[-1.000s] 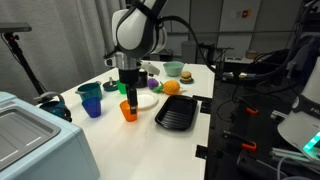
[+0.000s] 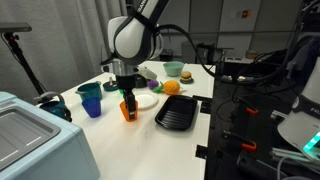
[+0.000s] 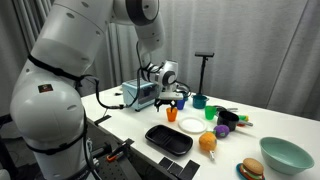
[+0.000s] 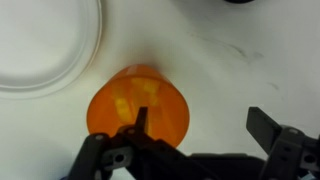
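Observation:
An orange cup point(image 2: 129, 114) stands on the white table, and my gripper point(image 2: 129, 97) is right above it, fingers pointing down. In the wrist view the gripper is open with a wide gap. One of its fingers point(image 4: 137, 145) overlaps the round mouth of the orange cup point(image 4: 116, 88), while the other is off to the cup's right over bare table. Whether the first finger reaches inside the cup or stays above its rim, I cannot tell. From the other side, the orange cup point(image 3: 171, 116) appears upright below the gripper.
A white plate point(image 4: 40, 45) lies close beside the cup. Nearby are a black tray point(image 2: 177, 114), a blue cup point(image 2: 92, 106), a toy orange point(image 2: 171, 87) and a large light blue box point(image 2: 45, 150). The table's front area is clear.
My gripper has come down closer over the orange cup, its fingertips now at about the rim's height in the first exterior view. The cup has not moved.

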